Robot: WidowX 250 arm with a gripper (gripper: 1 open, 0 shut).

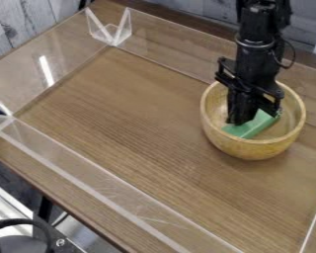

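A black robot gripper [237,99] reaches down from the top right into a round tan bowl [221,142] on the right of the wooden table. A green block [261,125] lies inside the bowl, partly hidden behind the gripper. The fingertips are low in the bowl at the block's left; they look close together, though what is between them is hard to make out.
The wooden table [115,158] is largely bare to the left and in front of the bowl. A small clear plastic piece [110,27] sits near the back left. Dark cables or hardware lie at the lower left corner.
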